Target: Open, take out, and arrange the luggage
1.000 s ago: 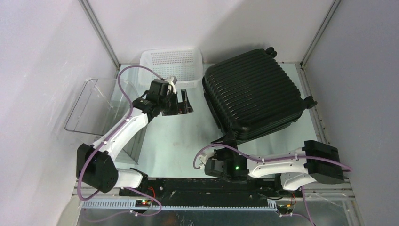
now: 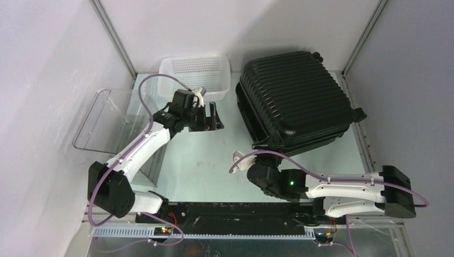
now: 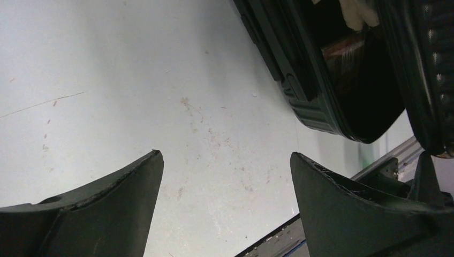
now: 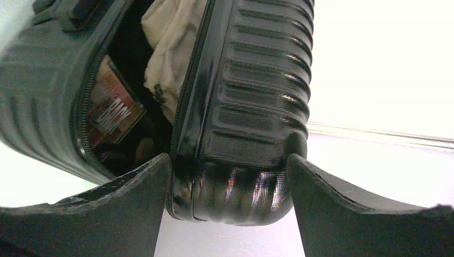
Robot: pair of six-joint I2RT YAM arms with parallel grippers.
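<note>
The black ribbed suitcase (image 2: pixel 297 96) lies tilted on the right, its lid raised partway. Through the gap, pale cloth (image 4: pixel 174 48) and a brownish packet (image 4: pixel 115 101) show inside. At the lid's near corner (image 4: pixel 241 160), the fingers of my right gripper stand wide apart, one on each side, the left one reaching into the gap. Whether they press on the lid does not show clearly. My left gripper (image 2: pixel 213 118) hangs left of the suitcase, open and empty; in its own view, bare table lies between the fingertips and the suitcase base (image 3: pixel 316 101) is ahead.
A white perforated basket (image 2: pixel 195 64) stands at the back wall. At the left is a clear bin (image 2: pixel 88 126). Bare table (image 2: pixel 206 166) lies between the left arm and the suitcase. A metal rail (image 2: pixel 364 142) borders the table on the right.
The lid has risen and shifted right, widening the gap on its left side. My right gripper has moved up and right along with the lid corner. The left gripper has drifted slightly right.
</note>
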